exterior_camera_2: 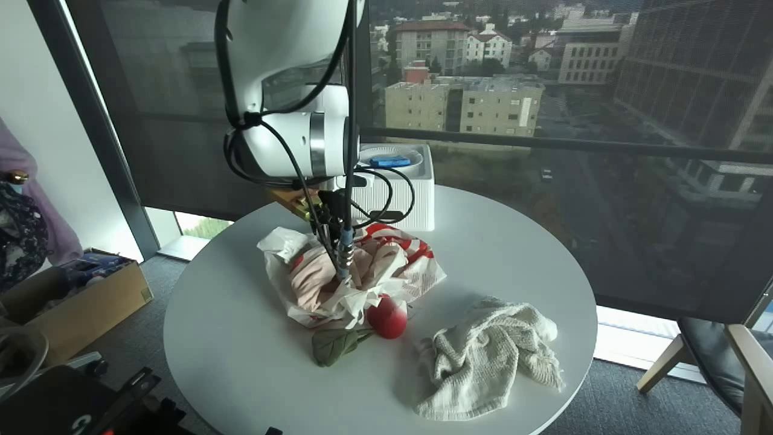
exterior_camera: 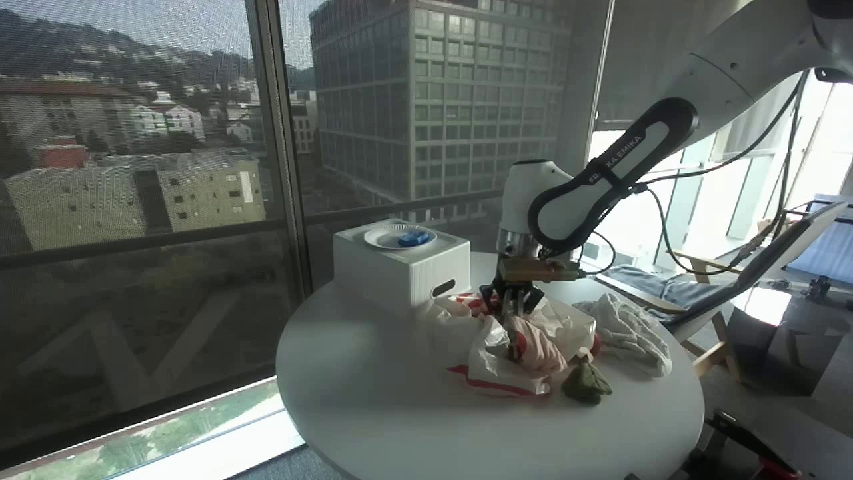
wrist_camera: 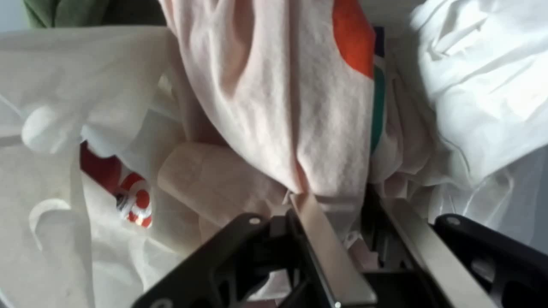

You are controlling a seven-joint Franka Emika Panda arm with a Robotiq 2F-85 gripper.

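My gripper points down into a rumpled white plastic bag [exterior_camera: 492, 376] with red print. A visible gap separates its fingers [wrist_camera: 329, 251] in the wrist view, where a pale pink cloth [wrist_camera: 246, 102] with an orange and green print passes into that gap. Whether the fingers press on the cloth does not show. Folds of the same cloth [exterior_camera: 540, 348] spill from the bag, and in exterior view 2 the arm and its cables partly cover the gripper [exterior_camera_2: 344, 264].
A red ball-like toy vegetable [exterior_camera_2: 388, 318] and its dark green leaves [exterior_camera_2: 334, 345] lie at the bag's edge. Beside them is a grey-white towel [exterior_camera_2: 493, 355]. At the back stands a white box [exterior_camera: 384, 276] carrying a plate with a blue item [exterior_camera: 413, 239]. The table's front [exterior_camera: 448, 436] is clear.
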